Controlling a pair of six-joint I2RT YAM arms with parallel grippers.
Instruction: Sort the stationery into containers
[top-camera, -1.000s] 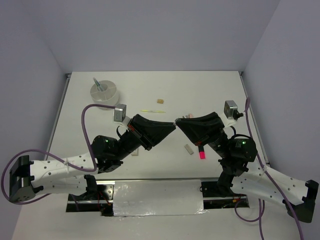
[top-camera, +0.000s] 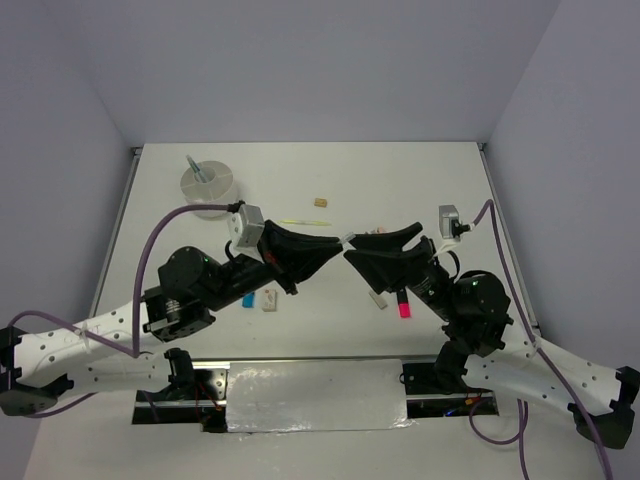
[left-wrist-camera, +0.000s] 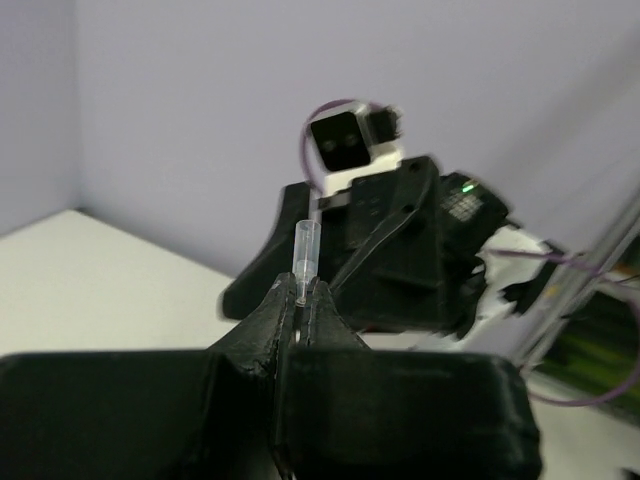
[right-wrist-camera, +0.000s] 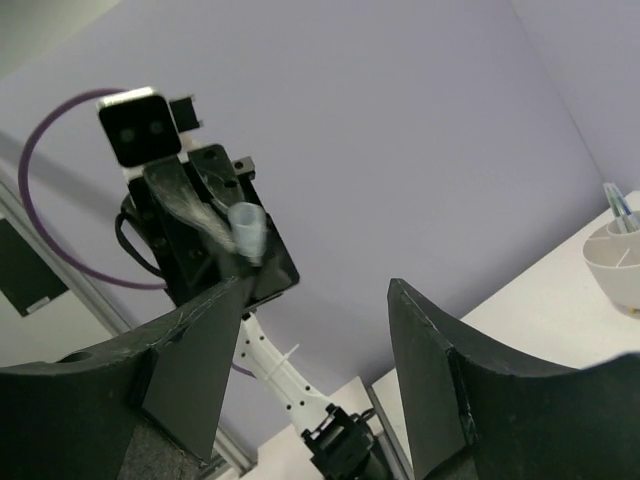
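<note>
My left gripper (top-camera: 338, 243) is shut on a small translucent tube (left-wrist-camera: 307, 255), held upright at its fingertips in the left wrist view and blurred in the right wrist view. Just right of it, my right gripper (top-camera: 368, 249) stands open, its fingers spread around empty space. At the back left of the table sits a white multi-compartment holder (top-camera: 208, 208) with pen-like items (right-wrist-camera: 618, 205) standing in it. Loose stationery lies on the table: a yellow pen (top-camera: 305, 222), a tan block (top-camera: 320, 201), a blue item (top-camera: 248, 300), a beige eraser-like piece (top-camera: 269, 300) and a red-ended item (top-camera: 404, 309).
A small grey bar (top-camera: 378, 299) lies below the right gripper, partly near other items that the arms hide. The white table (top-camera: 410, 175) is clear across its back right. Grey walls enclose the back and both sides.
My right gripper has opened, leaving the tube in the left gripper. The left gripper has shifted slightly up and leftward in the top view, away from the right one.
</note>
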